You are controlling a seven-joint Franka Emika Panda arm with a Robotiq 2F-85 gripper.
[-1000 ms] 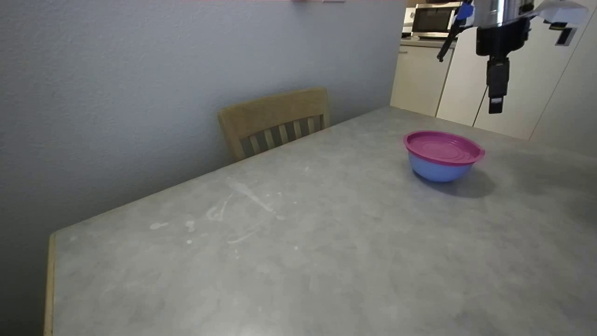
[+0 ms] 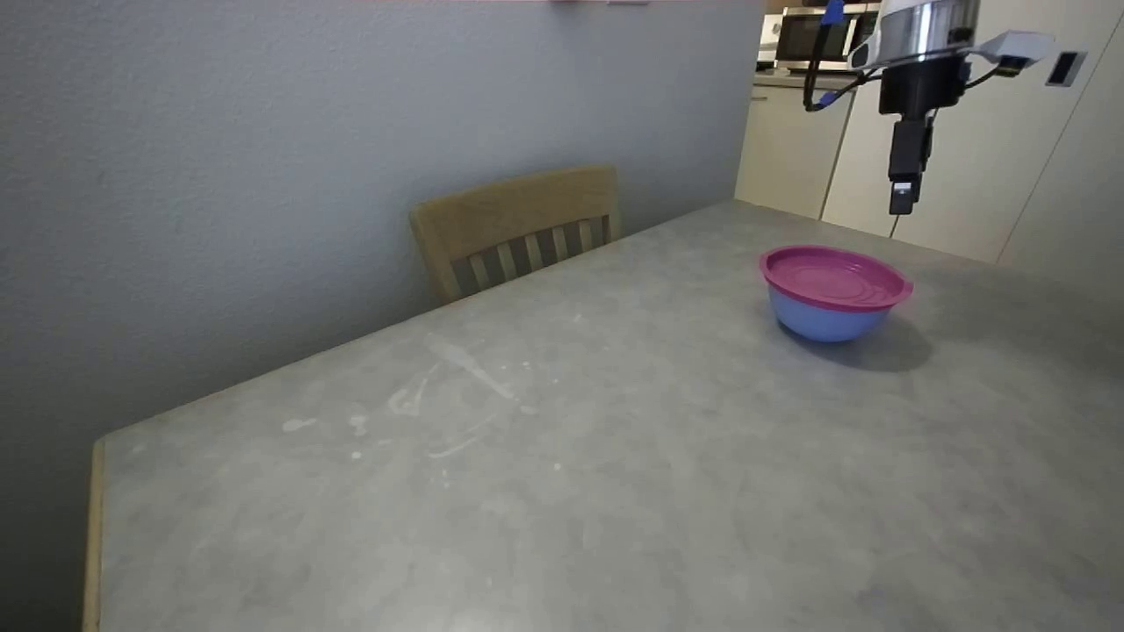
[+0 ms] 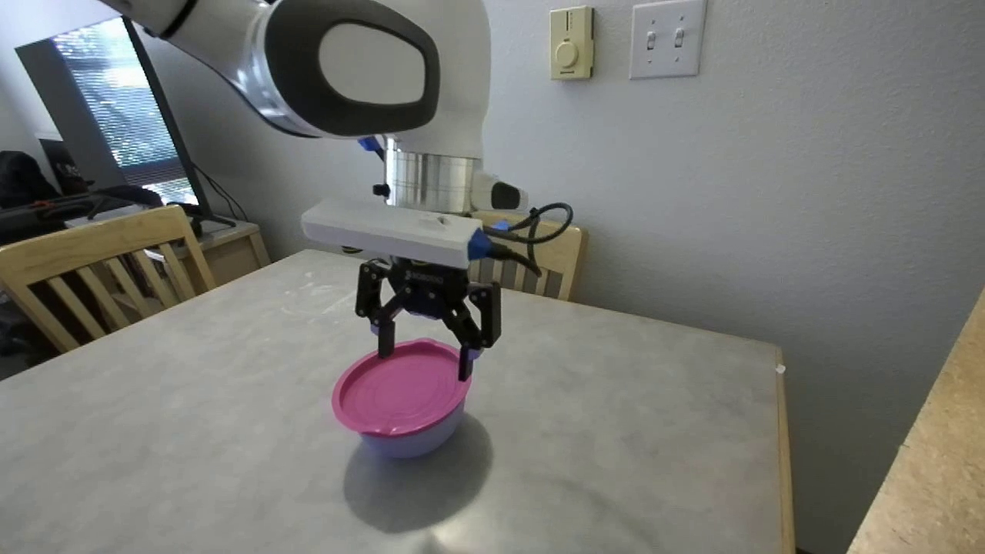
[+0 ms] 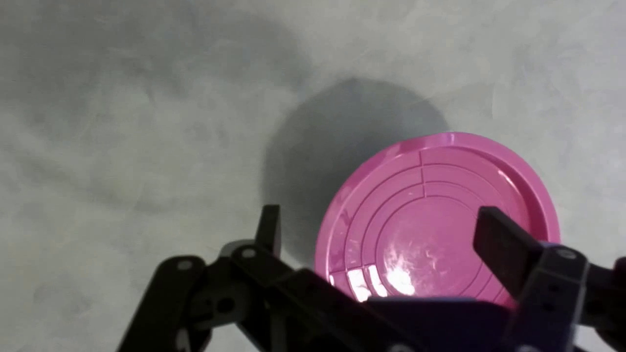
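A light blue bowl (image 2: 828, 320) stands on the grey table, covered by a pink lid (image 2: 835, 278). In exterior view 1 my gripper (image 2: 903, 209) hangs above the table, higher than the lid and a little to its right. Exterior view 2 shows the gripper (image 3: 425, 365) with its fingers spread wide, and the bowl (image 3: 412, 442) below. From the wrist, the pink lid (image 4: 437, 234) fills the lower right. One finger (image 4: 270, 231) shows over bare table left of the lid, the other over the lid. Nothing is held; the fingers are open.
The table (image 2: 474, 506) is otherwise clear, with pale smears on its surface. Wooden chairs (image 3: 111, 268) stand along its edge, one of them by the wall. A counter with a microwave (image 2: 813, 40) lies beyond.
In exterior view 1 my gripper has shifted left, nearer the bowl, and its wrist looks slightly turned. The bowl and lid have not moved.
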